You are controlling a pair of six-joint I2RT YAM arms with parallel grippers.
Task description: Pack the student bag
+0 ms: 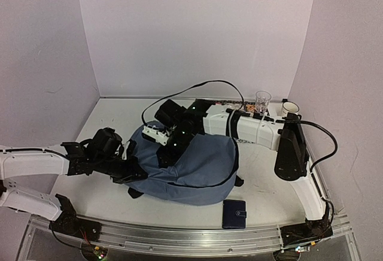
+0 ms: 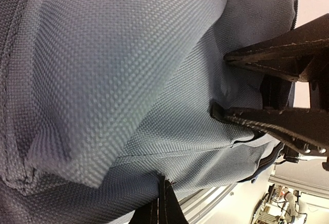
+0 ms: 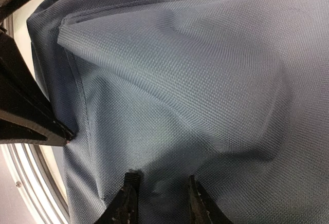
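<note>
The blue-grey bag (image 1: 206,159) lies across the middle of the table, its fabric creased and its dark-edged opening facing the front. At the bag's left edge, my left gripper has its fingertips together on a fold of cloth. My right gripper is over the bag's left part, its two fingers apart, with loose fabric below and between them. In the left wrist view, the right fingers (image 2: 272,54) also show spread against the bag. A dark blue wallet-like item (image 1: 234,214) rests in front of the bag. The inside of the bag is hidden.
At the back right stand a clear glass (image 1: 263,101) and a white mug (image 1: 290,108). A patterned item (image 1: 236,103) lies partly hidden behind my right arm. Bare table (image 1: 266,183) shows right of the bag.
</note>
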